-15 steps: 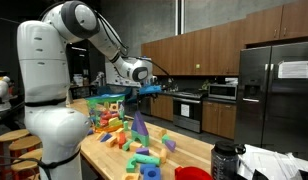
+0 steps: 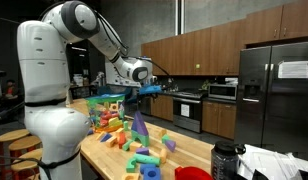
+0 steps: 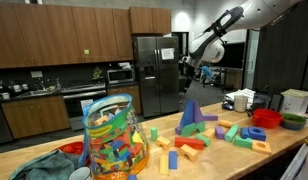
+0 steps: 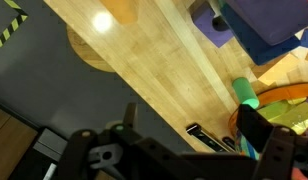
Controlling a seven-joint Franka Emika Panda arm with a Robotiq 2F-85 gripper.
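Note:
My gripper stands open in the wrist view, its dark fingers wide apart with tabletop, floor and a small dark object seen between them. In exterior view 1 the gripper [image 2: 149, 90] hangs well above the wooden table. Below it are loose toy blocks, among them a tall purple piece [image 2: 140, 124] and a blue block [image 2: 151, 172]. A clear bag full of colored blocks [image 3: 116, 145] stands on the table in exterior view 2. The wrist view has a green cylinder [image 4: 245, 92] and a purple block [image 4: 212, 22] on the wood.
A red bowl [image 2: 193, 173] and a black canister [image 2: 225, 160] sit near the table's near side. Bowls [image 3: 266, 118] stand at the far right in exterior view 2. A round stool [image 4: 90, 48] is below the table edge. Some bare wood [image 4: 164, 65] lies clear.

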